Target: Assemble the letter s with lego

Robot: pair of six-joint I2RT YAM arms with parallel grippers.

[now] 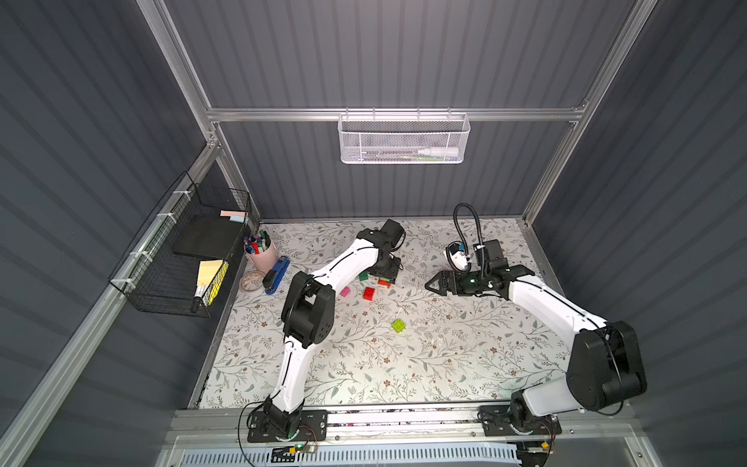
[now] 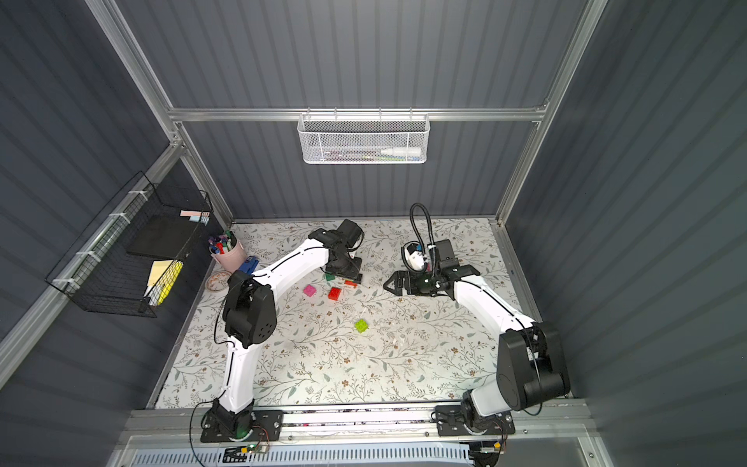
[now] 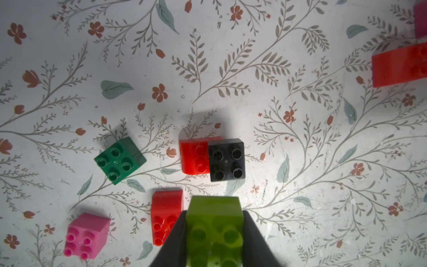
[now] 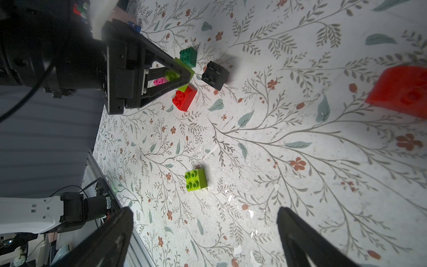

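Observation:
My left gripper is shut on a lime brick [image 3: 213, 224], held low over the bricks at the centre-left of the table. Beyond it in the left wrist view lie a black brick [image 3: 226, 160] adjoining or atop a red brick [image 3: 194, 155], a green brick [image 3: 120, 160], another red brick [image 3: 165, 213] and a pink brick [image 3: 86, 236]. A second lime brick [image 1: 398, 325] lies alone toward the front. My right gripper stands open at the right, above the table, nothing seen between its fingers, near a further red brick [image 4: 400, 91].
A pen cup [image 1: 261, 257], blue stapler [image 1: 276, 274] and tape roll [image 1: 250, 281] stand at the left edge. A wire basket [image 1: 186, 264] hangs on the left wall, a white one [image 1: 403, 140] at the back. The front of the table is mostly clear.

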